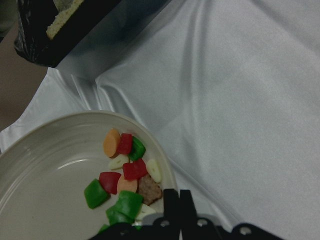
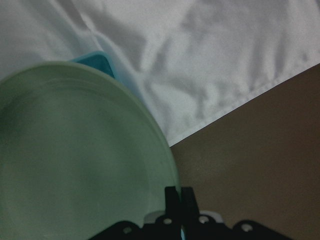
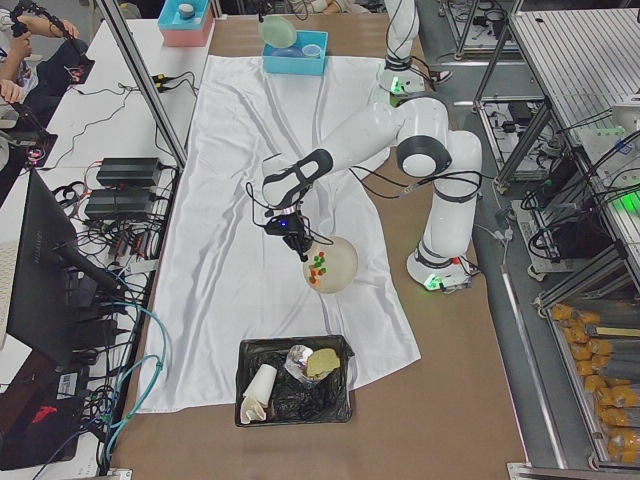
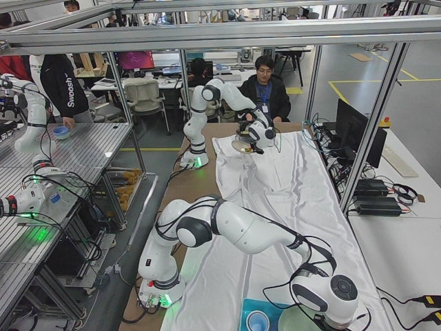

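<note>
A beige plate (image 3: pixel 342 265) with several pieces of pepper, carrot and other food is gripped at its rim by my left gripper, shut on it over the white cloth. The food is bunched toward that rim. In the right wrist view, my right gripper is shut on the rim of a pale green plate (image 2: pixel 85 145), which is empty and hangs over the blue bin (image 3: pixel 294 64) at the far end of the table.
A black-lined tray (image 3: pixel 294 400) holding a cup, crumpled foil and a yellow sponge-like item stands at the table's near end. The middle of the cloth (image 3: pixel 240 300) is clear. A monitor, cables and equipment crowd the neighbouring desk.
</note>
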